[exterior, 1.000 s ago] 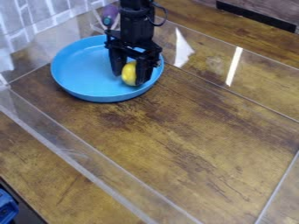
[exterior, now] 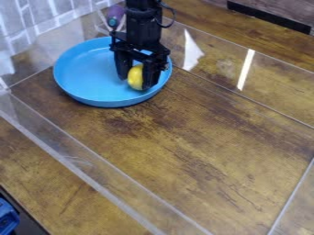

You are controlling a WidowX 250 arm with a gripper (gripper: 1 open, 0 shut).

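Note:
The black gripper (exterior: 139, 61) reaches down from the top centre into a blue round dish (exterior: 83, 80). Its fingers are closed on a small yellow object (exterior: 136, 78), which sits low inside the dish, right of its middle. The arm hides part of the dish's back.
The wooden table is bare across the front and right. A clear plastic wall runs along the left, with a small purple item (exterior: 113, 18) at the back left and a blue object (exterior: 9, 220) at the lower left corner.

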